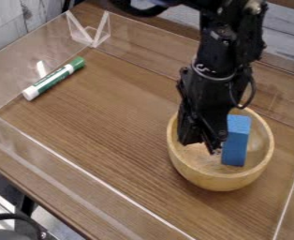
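My black gripper (pixel 207 129) hangs over the left part of a wooden bowl (pixel 220 176) on the right of the table. It looks shut, with nothing seen between its fingers, though its tips are dark and partly hard to make out. A blue block (pixel 236 141) stands in the right side of the bowl, beside the gripper.
A green and white marker (pixel 52 79) lies at the far left of the wooden table (pixel 94 141). A clear plastic object (pixel 92 30) is at the back left. The middle and front left of the table are clear.
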